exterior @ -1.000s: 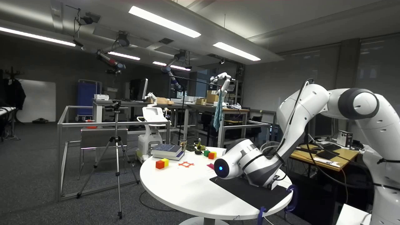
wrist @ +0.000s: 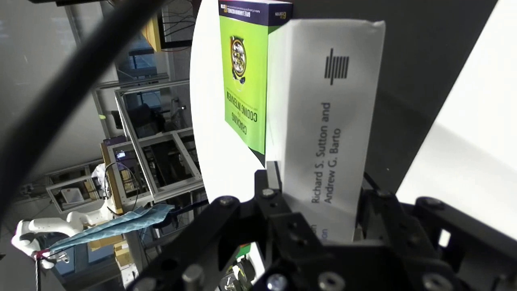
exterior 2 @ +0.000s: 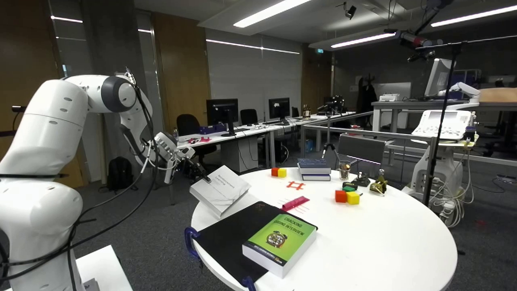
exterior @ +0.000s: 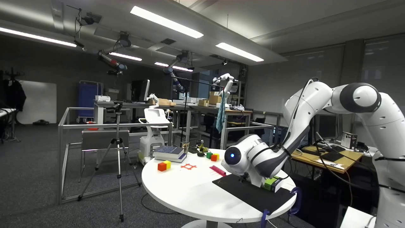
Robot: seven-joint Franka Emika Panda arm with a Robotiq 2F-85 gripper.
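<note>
A thick pale grey book is tilted above the left edge of the round table. In the wrist view its spine reads Richard S. Sutton and Andrew G. Barto. My gripper is shut on this book, with one finger on either side of the spine. From exterior view 2 the gripper shows at the book's upper left edge. I cannot tell whether the book's lower edge touches the table. A green book, Cracking the Coding Interview, lies flat on the black mat.
Blue clamps grip the table edge by the mat. A pink piece, an orange grid, coloured cubes and stacked blue books stand farther back. The white table's right side is clear.
The arm's wrist has turned and shifted slightly right and up in exterior view 1. The green book and more of the pink piece now show there.
</note>
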